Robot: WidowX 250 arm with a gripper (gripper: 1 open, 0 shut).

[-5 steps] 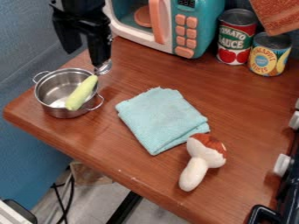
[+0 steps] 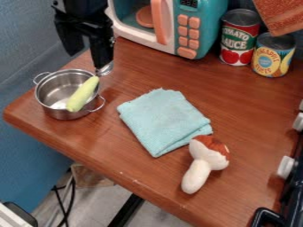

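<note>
A black gripper (image 2: 85,49) hangs at the top left, above and behind a small steel pot (image 2: 57,100); whether it is open or shut is hard to tell, and a shiny metal piece shows just below it. A pale yellow-green elongated vegetable (image 2: 83,92) lies tilted in the pot. A folded light blue cloth (image 2: 164,122) lies mid-table. A white mushroom-like toy with a reddish-brown cap (image 2: 204,164) lies to the front right.
The wooden table (image 2: 130,177) holds a teal toy microwave (image 2: 166,27) at the back, a tomato can (image 2: 238,40) and a yellow-label can (image 2: 272,58). A dark appliance (image 2: 282,204) stands at the right edge.
The gripper has shifted very slightly at the top left; the objects on the table have not visibly moved.
</note>
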